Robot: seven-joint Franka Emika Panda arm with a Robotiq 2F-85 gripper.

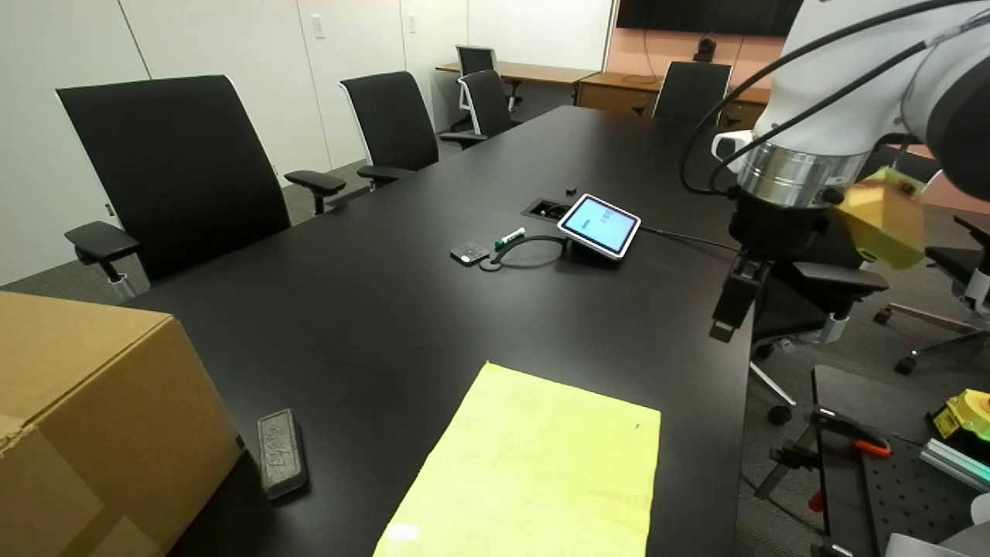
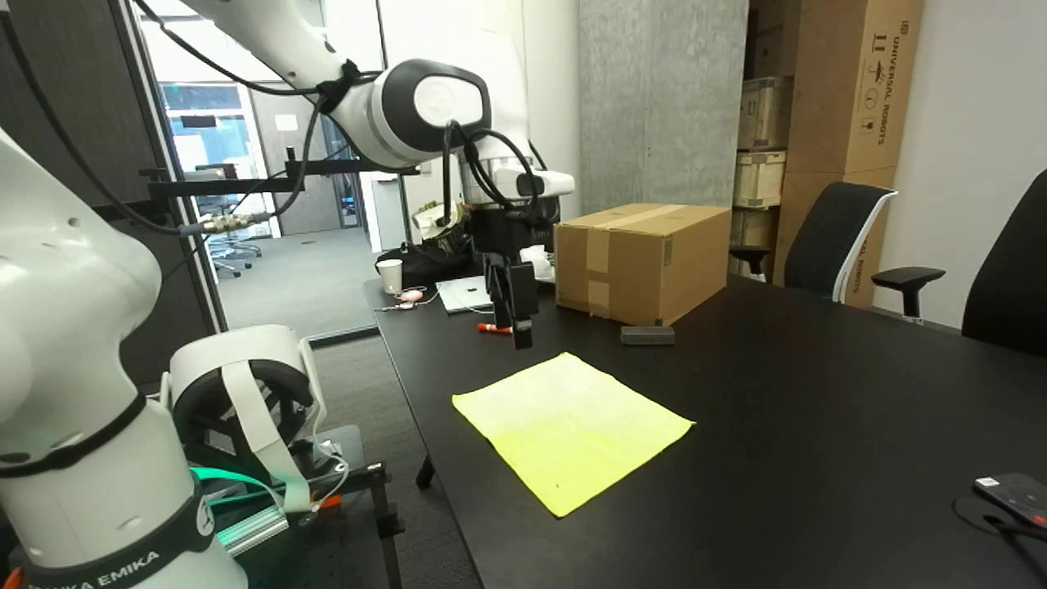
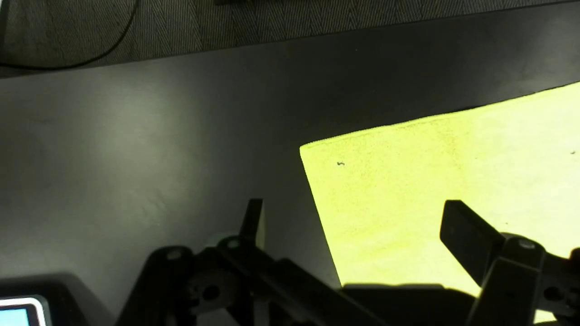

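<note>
A yellow cloth lies spread flat on the black table, one corner showing below me in the wrist view. My gripper hangs in the air above the table, its two fingers wide apart with nothing between them. The wrist view has the left finger over bare table and the right one over the cloth. Exterior view 2 shows the gripper above the cloth's level, apart from it.
A dark eraser-like block lies beside a cardboard box. Further along the table are a tablet, a green marker and a small dark card-like object. Past the cloth lies a red marker. Bare table surrounds the cloth.
</note>
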